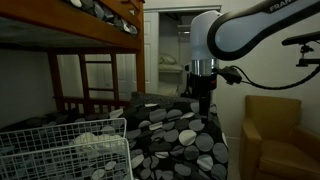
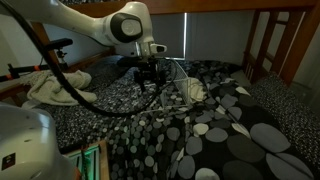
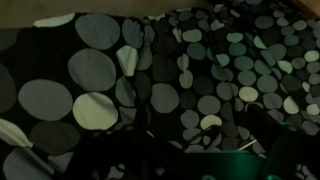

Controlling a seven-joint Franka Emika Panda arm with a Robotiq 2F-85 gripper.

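Note:
In exterior view 1 my gripper (image 1: pixel 203 104) hangs from the white arm, above the right part of a bed spread with a dark blanket (image 1: pixel 178 140) patterned in grey and white dots. The wrist view looks down on the same dotted blanket (image 3: pixel 95 70), with my dark fingers low in the picture, spread apart and nothing visible between them. A white wire basket (image 1: pixel 65 150) stands at the left, clear of the gripper. Pale cloth (image 1: pixel 95 140) shows inside or behind its wires; I cannot tell which.
A wooden bunk frame (image 1: pixel 68 38) overhangs the bed on the left. To the right stands a tan armchair (image 1: pixel 280 140). In exterior view 2 a pale crumpled cloth (image 2: pixel 60 88) lies at the left. Much of the blanket's surface is bare.

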